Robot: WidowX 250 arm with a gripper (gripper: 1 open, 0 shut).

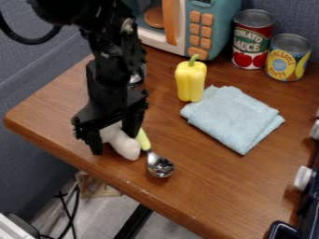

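Note:
My black gripper (110, 131) is low at the left front of the wooden table, over a white object (125, 144) that lies partly hidden beneath its fingers. The pale yellow-green handle of a steel spoon lies just right of the white one. Whether the fingers are shut on the white object I cannot tell. A steel pot behind my arm is mostly hidden.
A yellow pepper (192, 81), a folded blue cloth (230, 117), two cans (251, 39) and a toy microwave (197, 23) occupy the back and right. A dark appliance (299, 201) stands at the right edge. The table's left part (45, 117) is otherwise clear.

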